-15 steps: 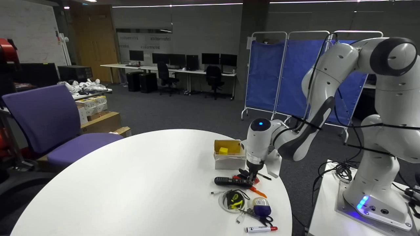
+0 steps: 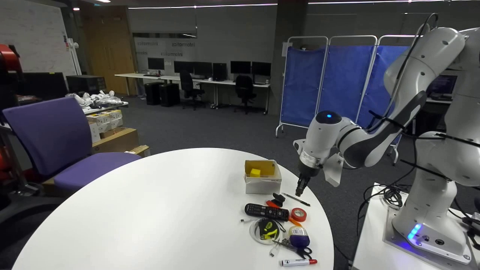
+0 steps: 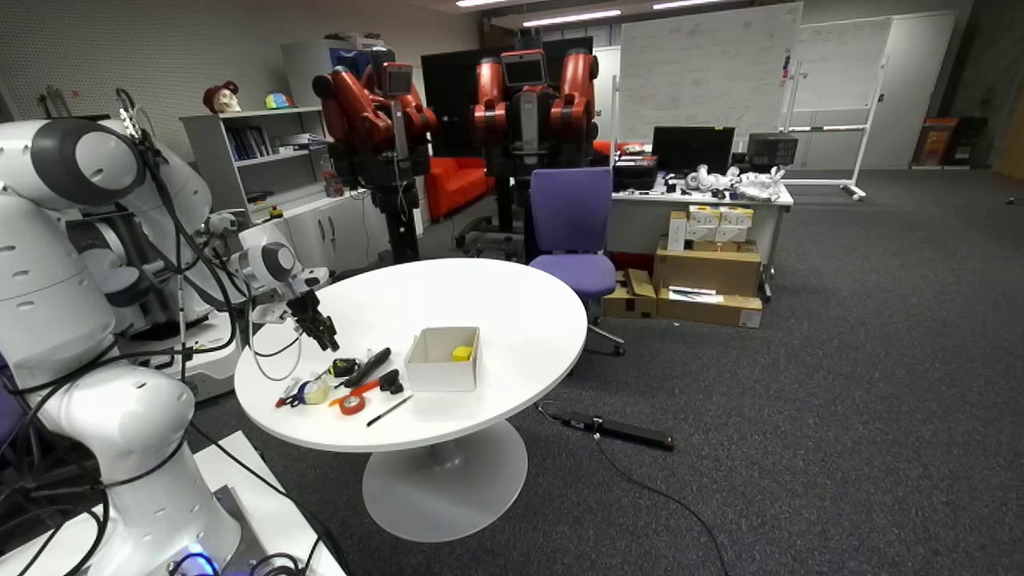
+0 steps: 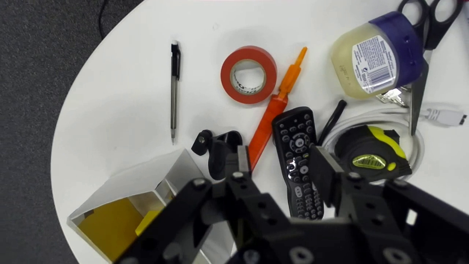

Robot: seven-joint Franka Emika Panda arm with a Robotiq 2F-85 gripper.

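My gripper (image 2: pixel 300 191) hangs above the right side of the round white table, its fingers (image 4: pixel 243 159) apart with nothing held between them. Below it in the wrist view lie a black remote (image 4: pixel 288 140), a red and orange tool (image 4: pixel 265 125) and a small black clip-like item (image 4: pixel 222 154). A roll of red tape (image 4: pixel 228 74) and a pen (image 4: pixel 174 96) lie farther up that view. The open white box (image 2: pixel 263 186) stands beside these things with a yellow block (image 2: pixel 255 173) inside. My fingers hide part of the box in the wrist view.
A jar with a purple lid (image 4: pixel 371 61), scissors (image 4: pixel 420 94), a tape measure (image 4: pixel 362 154) on a coiled white cable and a marker (image 2: pixel 296 262) crowd the table's near right side. Its left half (image 2: pixel 148 211) is bare. A purple chair (image 2: pixel 49 135) stands beyond the table.
The gripper has risen from low among the items beside the remote and shifted right, toward the arm's base. The red tape, largely covered before, now shows clearly. The box and yellow block have stayed put.
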